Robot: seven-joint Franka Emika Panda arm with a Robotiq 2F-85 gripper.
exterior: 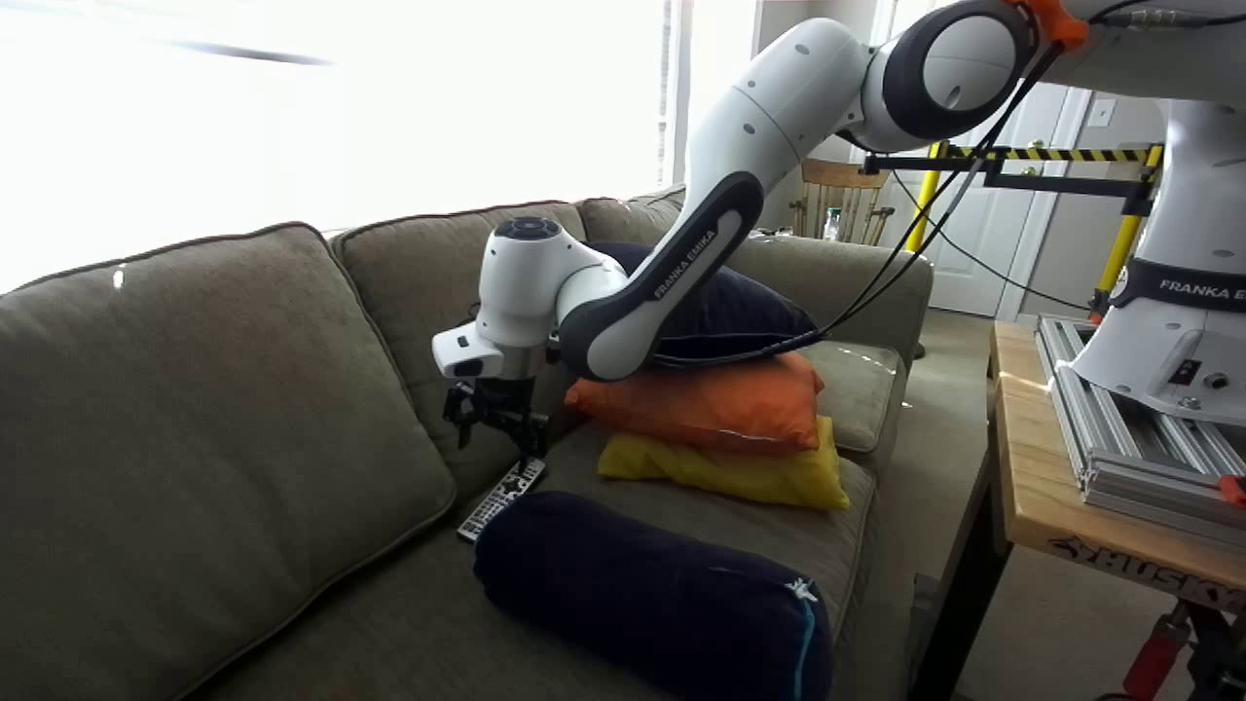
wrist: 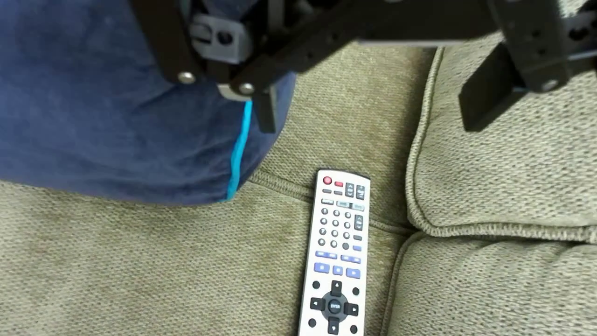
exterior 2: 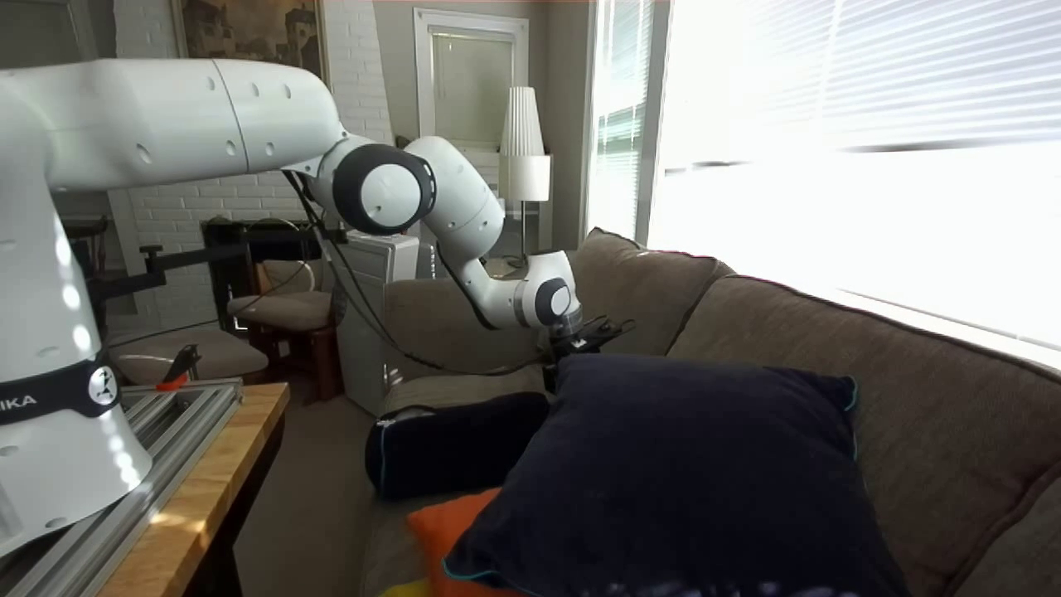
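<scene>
A silver remote control (exterior: 502,498) with dark buttons lies face up on the sofa seat, beside the end of a navy bolster (exterior: 654,596). My gripper (exterior: 496,434) hangs above the seat, close to the remote's far end in exterior view 1. Its fingers are wide apart in the wrist view, and only bare sofa fabric shows in the gap of the gripper. Below that gap the remote (wrist: 336,252) lies untouched, its lower end cut off by the frame. In exterior view 2 the remote is hidden, while the gripper (exterior 2: 582,348) shows partly behind a navy cushion (exterior 2: 686,478).
Orange (exterior: 724,403) and yellow (exterior: 736,469) cushions are stacked under the navy one to one side of the arm. The sofa backrest (exterior: 210,444) rises close behind the remote. A wooden workbench (exterior: 1110,514) carries the robot base across a floor gap.
</scene>
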